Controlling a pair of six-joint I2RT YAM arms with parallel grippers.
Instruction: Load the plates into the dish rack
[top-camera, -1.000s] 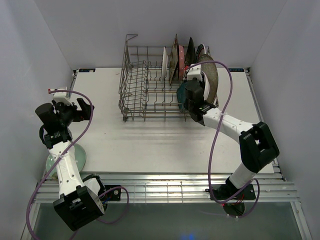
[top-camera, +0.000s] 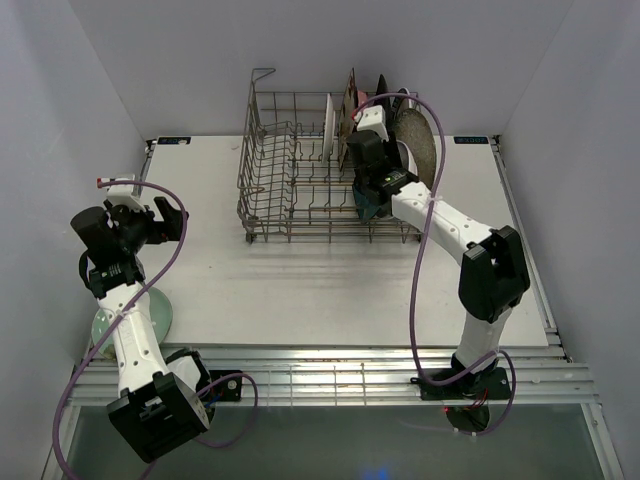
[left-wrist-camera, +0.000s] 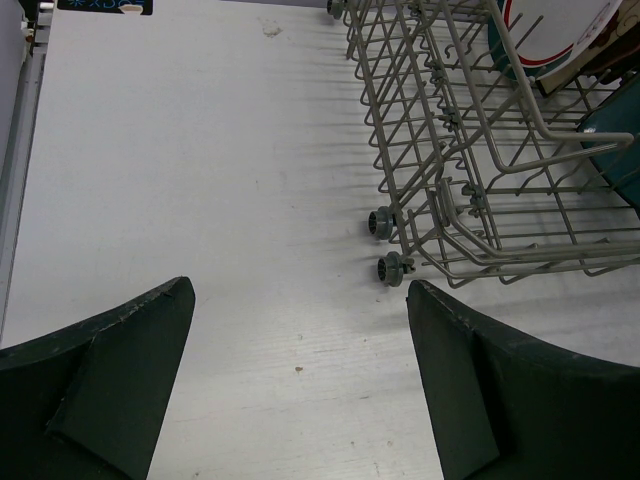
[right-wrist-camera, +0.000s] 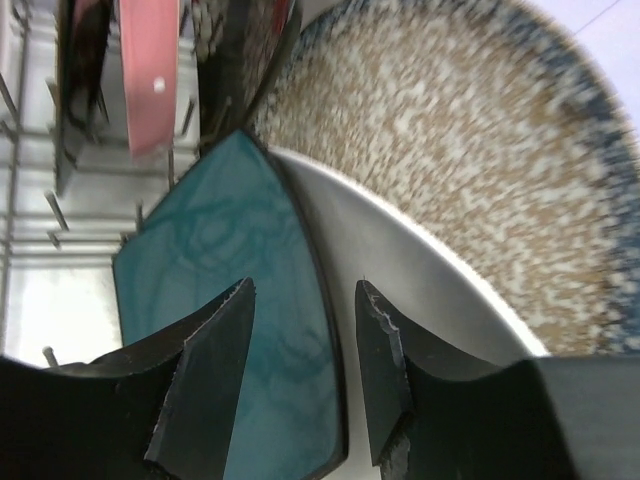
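Observation:
The dish rack (top-camera: 270, 215) holds several plates on its right half: a white one (top-camera: 329, 130), a brown one, a pink one, a dark one and a speckled one (top-camera: 422, 140). A teal plate (right-wrist-camera: 220, 260) stands low in the rack beside a white dish (right-wrist-camera: 420, 290). Over them my right gripper is open, its fingers at the teal plate's edge with nothing seen held. My left gripper is open and empty, left of the rack. A pale green plate (top-camera: 155, 315) lies at the front left, partly under the left arm.
The rack's left half (left-wrist-camera: 450, 120) is empty. The white surface (left-wrist-camera: 230, 200) left of the rack is clear, as is the front middle. Grey walls close in the back and both sides.
My right gripper has moved slightly left and up in the top view, over the rack, and the right arm's elbow has swung left. The left arm is unchanged.

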